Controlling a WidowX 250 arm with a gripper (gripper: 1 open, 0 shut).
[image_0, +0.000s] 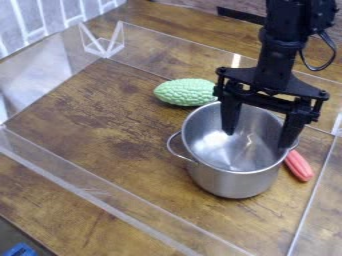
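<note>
My black gripper (261, 124) is open, with its fingers hanging over the mouth of a steel pot (230, 176) on the wooden table. I see nothing held between the fingers. A green bumpy corn-shaped object (183, 91) lies behind the pot on the left. A red elongated object (298, 168) lies at the pot's right side, partly hidden by it.
Clear plastic walls border the wooden work area (94, 130). The left half of that area is bare. A blue object (19, 248) shows at the bottom left corner, outside the walls.
</note>
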